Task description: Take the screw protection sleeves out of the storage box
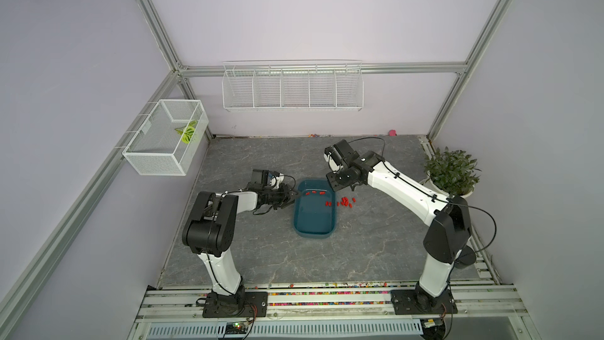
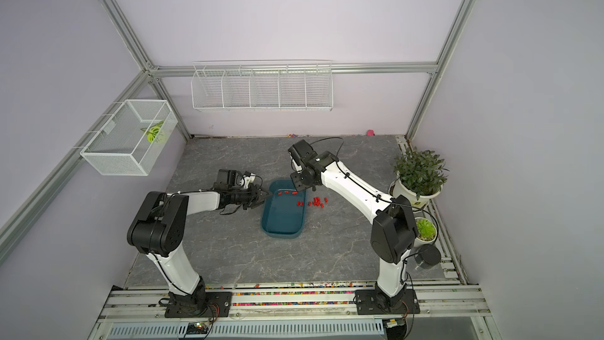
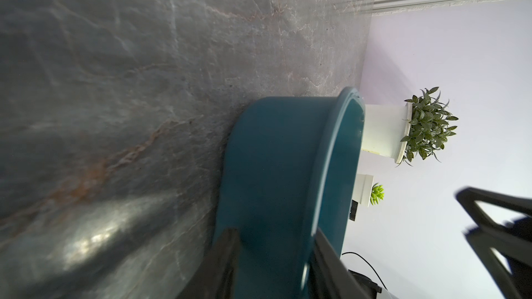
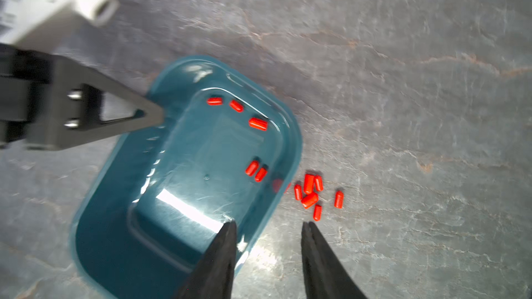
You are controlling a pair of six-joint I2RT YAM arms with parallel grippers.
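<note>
The teal storage box (image 4: 183, 180) lies on the grey table, with several red screw protection sleeves (image 4: 258, 124) on its floor near the far end and right wall. More red sleeves (image 4: 309, 200) are on the table just outside that right wall. My left gripper is shut on the box's left rim, one finger (image 3: 219, 265) outside the wall and the other inside. My right gripper is open above the box's right wall and the table beside it, its fingers apart and nothing held between them.
Potted plants (image 2: 420, 176) stand at the right edge of the table. White wire baskets (image 1: 292, 88) hang on the back wall, and another basket (image 1: 166, 138) on the left holds something green. Table space right of the loose sleeves is clear.
</note>
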